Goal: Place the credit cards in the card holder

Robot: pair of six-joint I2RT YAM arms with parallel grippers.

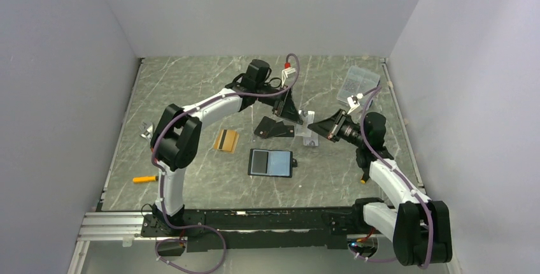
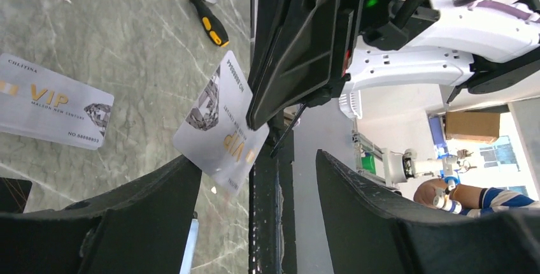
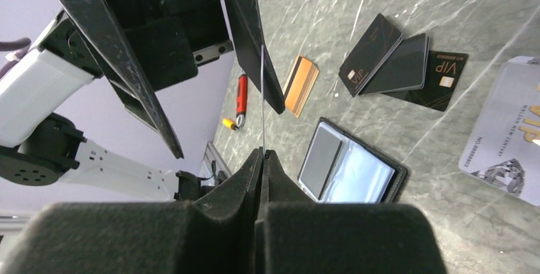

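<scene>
Shut on one silver VIP card, my right gripper holds it up off the table, edge-on in the right wrist view. My left gripper is open, its fingers (image 2: pixel 137 207) facing that card from close by; whether they touch it I cannot tell. Further silver cards (image 3: pixel 506 130) lie on the table beneath. Several black cards (image 3: pixel 369 60) overlap one another left of them. The card holder (image 1: pixel 270 163), black with a clear pocket, lies flat and unfolded nearer the front. Gold cards (image 1: pixel 227 140) rest to its left.
A clear compartment box (image 1: pixel 358 85) stands at the back right. At the left are a wrench (image 1: pixel 146 130) and an orange-handled tool (image 1: pixel 145 179). Bare marble surrounds the holder's front and right; both arms meet close together above the silver cards.
</scene>
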